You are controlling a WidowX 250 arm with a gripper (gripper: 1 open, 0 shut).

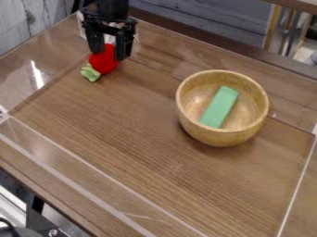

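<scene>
My gripper (109, 39) is at the upper left, dark, hanging directly over a red round object (103, 60) with a green leafy top (91, 72), like a strawberry or radish. The fingers are at or around the red object's upper part; I cannot tell whether they touch it or how far apart they stand.
A round wooden bowl (195, 120) on the right holds a green oblong block (218, 107). The wooden tabletop (136, 167) is clear in the middle and front. A shelf edge runs along the top right.
</scene>
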